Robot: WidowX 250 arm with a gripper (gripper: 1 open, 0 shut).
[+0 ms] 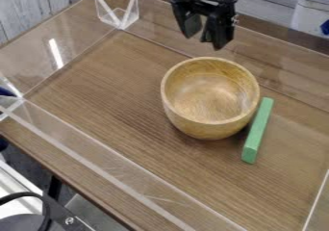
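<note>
The black robot gripper (202, 25) hangs at the top centre, over the wooden table just behind a large light wooden bowl (210, 95). It is open, and I see nothing held in it, though its fingers are small and dark here. A green bar (257, 129) lies to the right of the bowl, lengthwise toward the front.
A clear plastic holder (117, 11) stands at the back left. The left and front of the tabletop (90, 100) are otherwise bare. Black cables and a white fitting sit at the lower left edge.
</note>
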